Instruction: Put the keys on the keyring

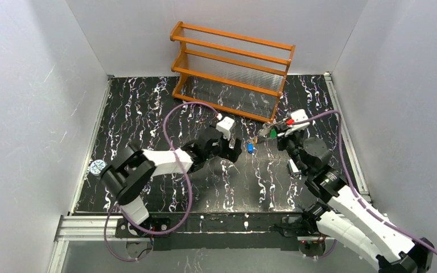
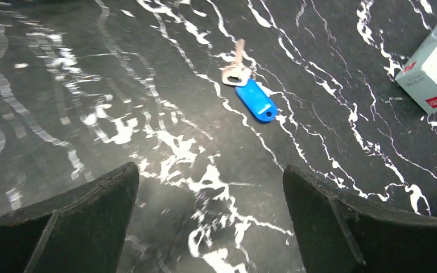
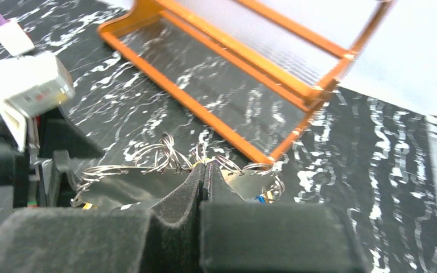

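Observation:
A blue tag (image 2: 256, 100) with a brass key (image 2: 236, 67) lies on the marble table, shown in the left wrist view beyond my left fingers. My left gripper (image 1: 235, 151) stands open above the table, nothing between its fingers. In the right wrist view, thin silver wire loops (image 3: 165, 153) spread to both sides of my right gripper, which is shut with wire running at its fingertips. These look like the wire keyring, though the exact contact is hidden. A green tag (image 1: 273, 133) shows close by that gripper in the top view.
An orange wooden rack (image 1: 227, 107) stands at the back, behind both grippers. A pale box (image 2: 432, 71) sits to the right of the blue tag. A round white item (image 1: 97, 166) is at the far left. The front middle table is clear.

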